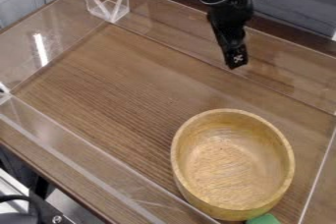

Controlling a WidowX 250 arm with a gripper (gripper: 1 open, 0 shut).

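Note:
My gripper (235, 55) hangs over the back right of the wooden table, at the end of the black arm that reaches down from the top. It is open; I see no object held in it. A large pale yellow round bowl (233, 164) stands at the front right of the table.
A clear angular plastic piece (108, 2) is at the back left. A small green object (262, 218) lies partly hidden at the bottom edge, beside the bowl. Clear strips run along the table's left and front edges. The middle of the table is bare.

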